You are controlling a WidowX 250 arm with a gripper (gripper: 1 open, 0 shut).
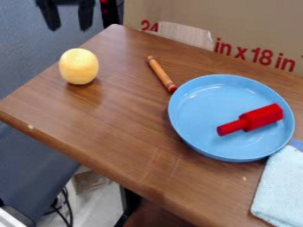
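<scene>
My gripper (69,12) hangs at the top left edge of the view, two dark fingers pointing down and apart, open, with nothing visible between them. It is above and left of a pale yellow ball-like fruit (80,66) on the wooden table. An orange crayon-like stick (161,74) lies in the middle toward the back. A red rolling-pin-like object (250,121) lies on a blue plate (201,102) at the right.
The wooden table (119,133) has clear room at its front left and middle. A light blue cloth (279,189) lies at the lower right. A cardboard box (243,31) stands behind the table.
</scene>
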